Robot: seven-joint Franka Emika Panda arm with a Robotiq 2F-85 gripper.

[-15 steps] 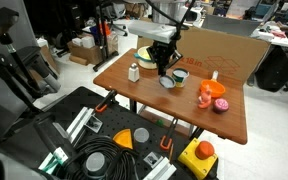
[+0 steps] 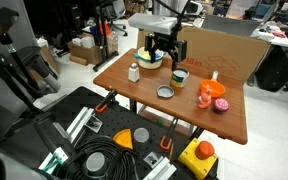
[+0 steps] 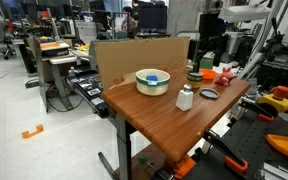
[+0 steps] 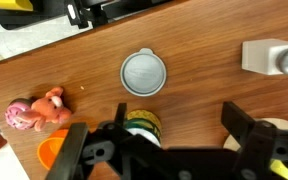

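Observation:
My gripper [image 2: 166, 53] hangs above the table with its fingers spread wide and nothing between them. In the wrist view its dark fingers [image 4: 102, 150] show at the lower edge. A round grey lid or shallow dish [image 2: 165, 91] lies flat on the brown table [image 2: 184, 112], below the gripper and toward the table's front edge. Behind and right of it stands a green and yellow can [image 2: 179, 77]; its round top [image 4: 142, 124] partly shows near the fingers in the wrist view.
A white shaker [image 2: 133, 72] and a pale bowl [image 3: 152, 86] stand on the left. An orange bowl [image 2: 215, 75], pink toy [image 2: 204, 98] and pink round item [image 2: 220, 104] sit on the right. A cardboard panel [image 2: 219, 55] borders the back. The front middle is fairly clear.
My gripper has risen from close to the grey lid to well above the table. The lid looked tilted at the fingertips a second ago; now it lies flat, apart from them.

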